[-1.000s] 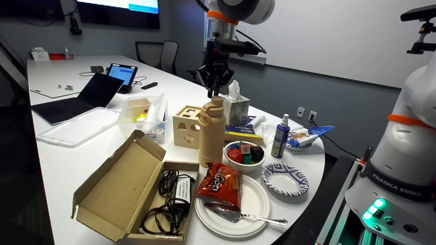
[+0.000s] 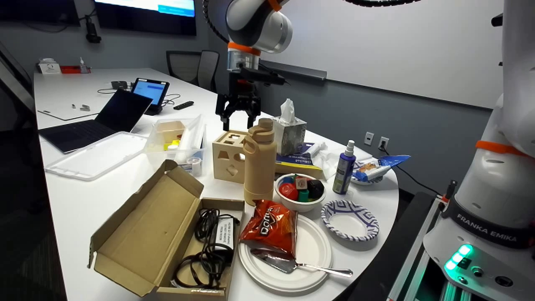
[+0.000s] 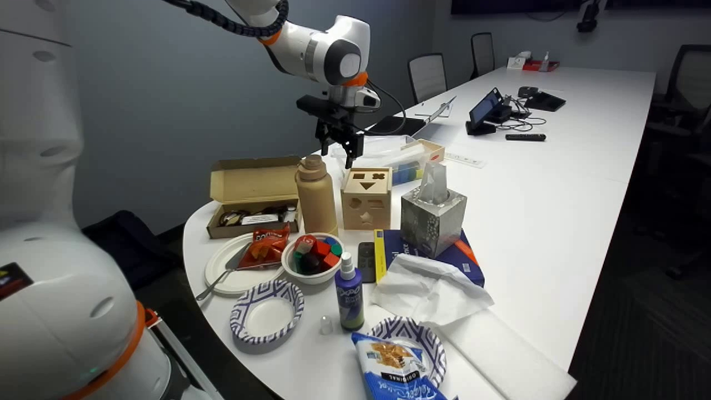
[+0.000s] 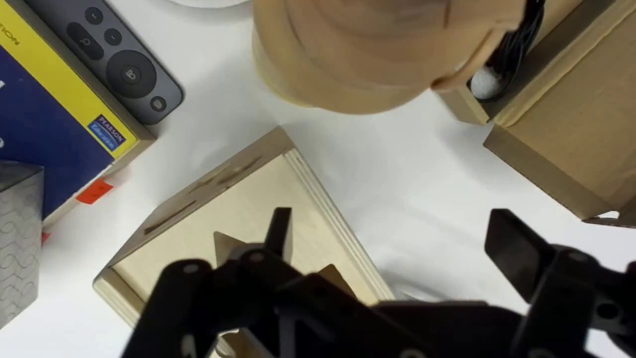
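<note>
Wide open and empty, my gripper [image 2: 238, 126] hangs above the wooden shape-sorter box [image 2: 229, 160]. In the wrist view one finger [image 4: 278, 232] is over the box top and the other finger [image 4: 517, 253] is out over bare table. The tan bottle [image 2: 260, 168] stands upright beside the box, touching neither finger in the wrist view. A white bowl of coloured blocks [image 3: 311, 258] sits in front of the bottle in exterior view 2. My arm hides part of the box top in the wrist view.
Close around stand an open cardboard box [image 2: 145, 225] with cables, a clear plastic bin [image 2: 195, 138], a tissue box [image 3: 433, 220] on a blue book [image 3: 471, 266], and a purple spray bottle [image 3: 349, 293]. A plate [image 2: 321, 246] bears a red chip bag. The table's long right side [image 3: 553, 220] is clear.
In exterior view 1 my gripper has moved left and lower, from above the bottle's cap to above the wooden box. Its fingers now show spread apart. The table objects look unmoved.
</note>
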